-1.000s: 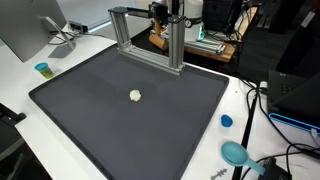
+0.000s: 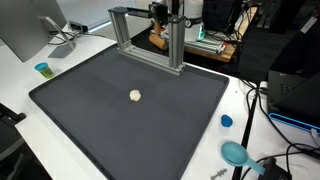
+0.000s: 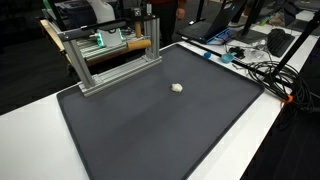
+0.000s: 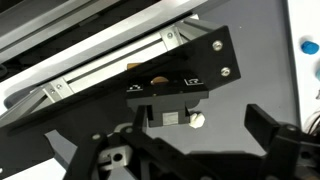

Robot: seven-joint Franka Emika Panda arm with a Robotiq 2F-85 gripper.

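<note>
In the wrist view my gripper stands open, its two dark fingers (image 4: 264, 128) wide apart with nothing held between them. Below it, a small off-white lump (image 4: 197, 120) shows beside the dark block under the camera. That same lump (image 2: 135, 95) lies alone on the dark grey board (image 2: 110, 125) in the first exterior view. The second exterior view has the lump (image 3: 177, 87) toward the far part of the board. My gripper cannot be made out clearly in either exterior view.
A metal frame (image 3: 115, 75) stands along one edge of the board. Beside the board lie a blue round piece (image 2: 226, 121) and a teal ladle-like item (image 2: 238, 154). A coloured cup (image 2: 43, 70) stands on the white table. Most of the board is bare.
</note>
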